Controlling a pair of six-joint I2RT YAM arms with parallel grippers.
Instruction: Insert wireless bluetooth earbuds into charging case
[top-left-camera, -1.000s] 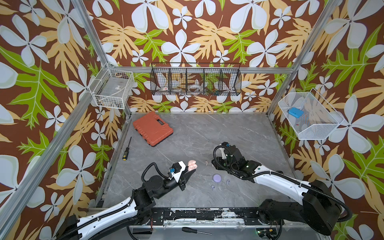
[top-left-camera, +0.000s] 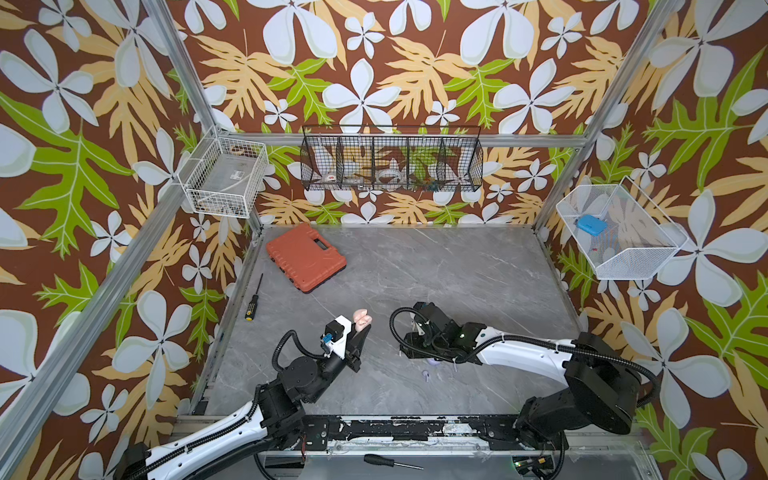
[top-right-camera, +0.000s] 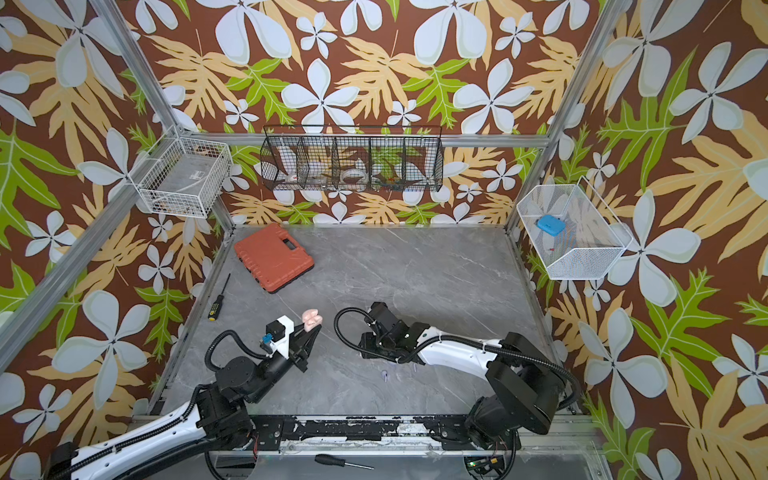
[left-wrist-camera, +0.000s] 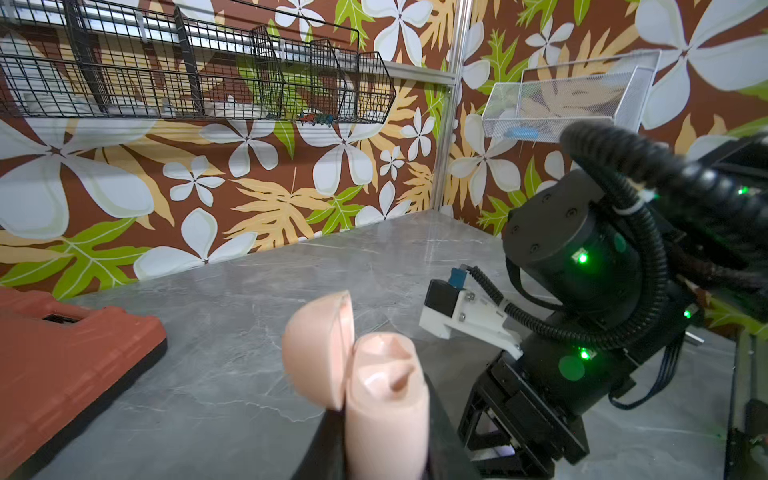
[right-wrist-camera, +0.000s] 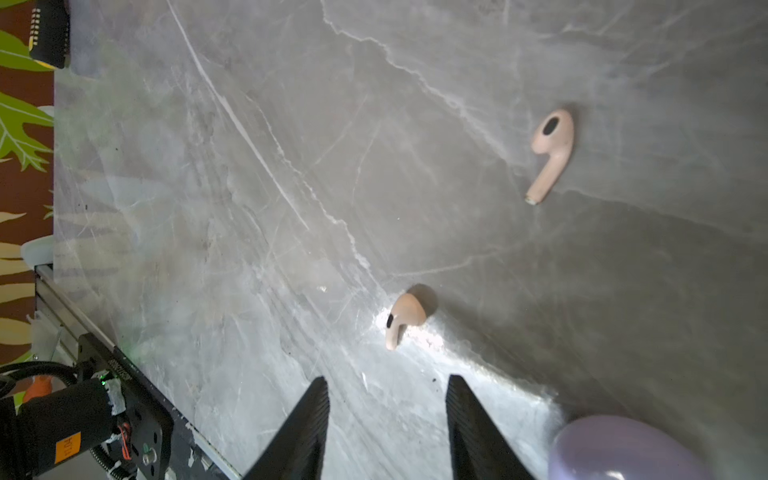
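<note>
The pink charging case (left-wrist-camera: 387, 424) stands upright with its lid (left-wrist-camera: 316, 348) open to the left; its two slots look empty. My left gripper (top-left-camera: 360, 334) is shut on it, above the table. In the right wrist view, one pink earbud (right-wrist-camera: 405, 313) lies just beyond the fingertips and another pink earbud (right-wrist-camera: 553, 152) lies farther off at upper right. My right gripper points down over the table, open, with only bare table showing between its fingers. From the top views, this arm hides both pink earbuds.
A purple rounded object (right-wrist-camera: 624, 452) sits close by the right fingers. Near the front lies a purple earbud (top-left-camera: 425, 374). An orange toolbox (top-left-camera: 305, 256) and a screwdriver (top-left-camera: 253, 304) occupy the left side; the back middle of the table is clear.
My left gripper has shifted left with the open case. The right gripper has moved left and toward the front, and now covers most of the purple round object in the top left view.
</note>
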